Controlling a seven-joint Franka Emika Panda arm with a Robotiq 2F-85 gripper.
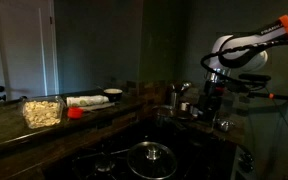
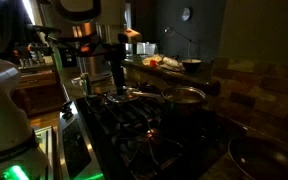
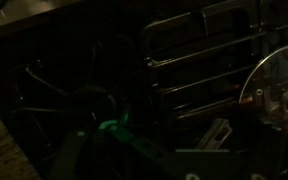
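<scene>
My gripper (image 1: pixel 210 108) hangs from the arm on the right, above the far side of the dark stove (image 1: pixel 109 145). Its fingers are open, and I see nothing held in them. A pan with a glass lid (image 1: pixel 152 160) sits on the near part of the stove, apart from the gripper. In the wrist view, part of the glass lid (image 3: pixel 274 90) shows at the right edge, beside black burner grates (image 3: pixel 199 75). Exterior view 2 has the gripper (image 2: pixel 118 82) over the stove's left side, with the lidded pan (image 2: pixel 184 95) farther right. Dim light hides the fingertips' detail.
On the counter stand a clear container of pale pieces (image 1: pixel 42 113), a red item (image 1: pixel 75 113), a white rolled cloth (image 1: pixel 86 100) and a bowl (image 1: pixel 113 92). Metal pots (image 1: pixel 178 92) stand behind the stove. A dark pan (image 2: pixel 269 158) lies at the right.
</scene>
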